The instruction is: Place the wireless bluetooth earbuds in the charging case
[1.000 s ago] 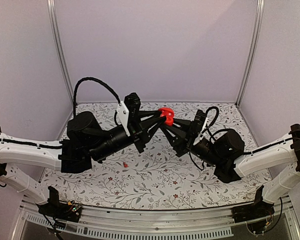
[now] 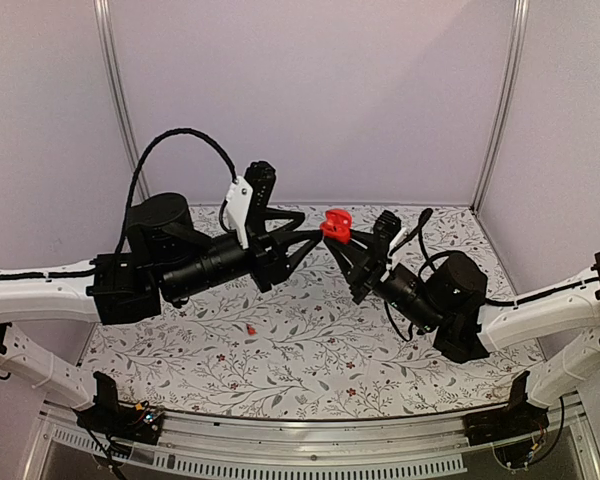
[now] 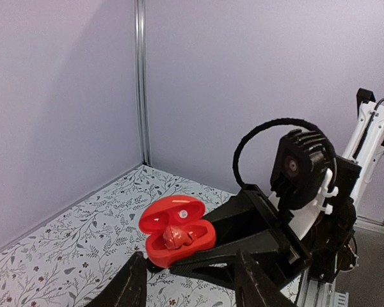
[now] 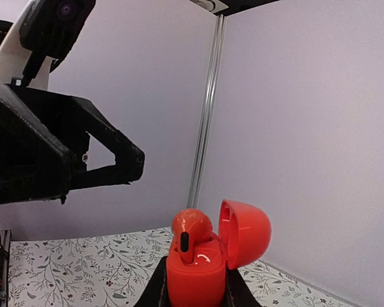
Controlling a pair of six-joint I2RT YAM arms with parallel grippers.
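Note:
The red charging case (image 2: 336, 225) is in the air with its lid raised, and my right gripper (image 2: 338, 243) is shut on it. A red earbud (image 4: 192, 225) sits in the case, its head standing up above the rim, not down in its slot. In the left wrist view that earbud (image 3: 174, 237) leans within the open case. My left gripper (image 2: 311, 226) is open and empty, its fingers (image 3: 135, 281) spread, apart from the case on its left side. A small red piece (image 2: 250, 329), perhaps the other earbud, lies on the table at left.
The patterned table (image 2: 280, 375) is otherwise bare. Pale walls (image 2: 300, 110) enclose it at the back and both sides. The two grippers are close together above the table's middle.
My left gripper has opened off the earbud and drawn back to the left, leaving the earbud in the case. The right gripper still holds the case, with only a slight shift.

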